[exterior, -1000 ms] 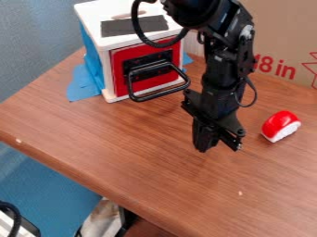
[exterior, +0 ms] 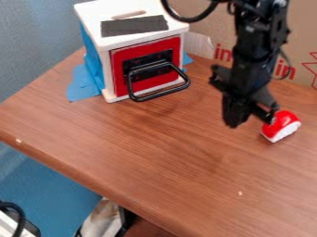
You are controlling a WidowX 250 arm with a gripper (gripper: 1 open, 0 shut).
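My black gripper (exterior: 247,109) hangs at the right, just up and left of a red and white object (exterior: 280,126) lying on the wooden table (exterior: 148,176); whether its fingers are open or shut is unclear. A white toy oven (exterior: 115,30) with a red front and a black handle (exterior: 161,85) stands at the back left on a blue sheet (exterior: 83,84).
A cardboard box (exterior: 292,46) stands behind at the right. The middle and front of the table are clear. The table's left edge drops to a blue floor, with some items at the bottom left.
My gripper has moved right and up, away from the middle of the table in front of the oven and toward the red and white object.
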